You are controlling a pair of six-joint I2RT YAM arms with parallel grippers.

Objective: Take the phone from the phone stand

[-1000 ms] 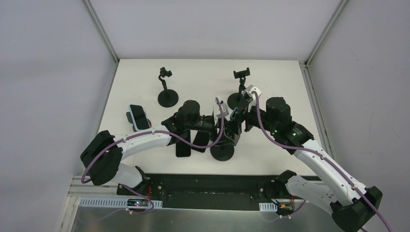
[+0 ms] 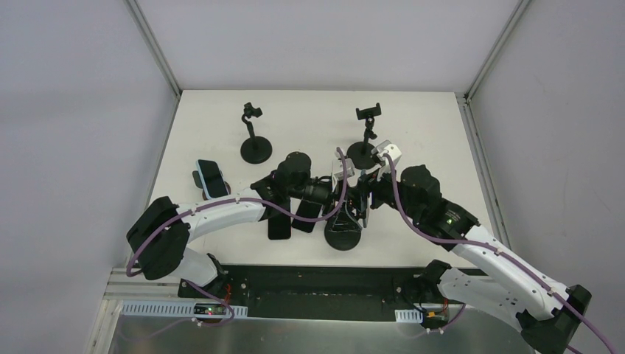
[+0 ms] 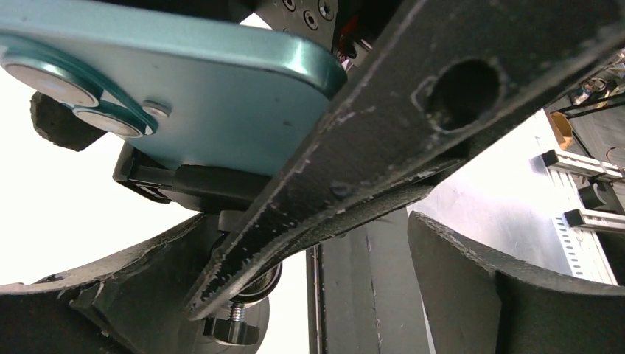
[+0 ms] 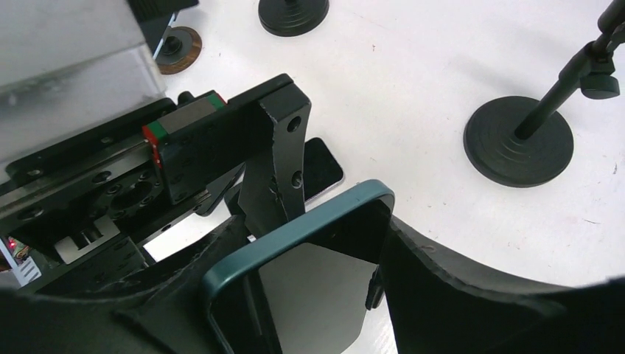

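The teal phone (image 3: 214, 96) sits in the clamp (image 3: 214, 184) of a black stand, whose round base (image 2: 343, 237) shows near the table's front. In the right wrist view, the phone's teal edge (image 4: 295, 232) and grey face lie between the fingers of my right gripper, which is part open. How firmly those fingers bear on the phone does not show. Below the phone, my left gripper is open, its left finger (image 3: 140, 295) close to the stand's neck and knob (image 3: 232, 330). A dark bar with a hole crosses that view and hides part of the clamp.
Two empty stands (image 2: 256, 150) (image 2: 361, 153) are at the back. Another phone (image 2: 212, 179) rests on a stand at the left. Dark phones (image 2: 279, 227) (image 2: 307, 214) lie flat beside the front stand. The two grippers are very close together.
Both grippers have shifted slightly right and toward the table's front. The front stand's base has slid a little the same way.
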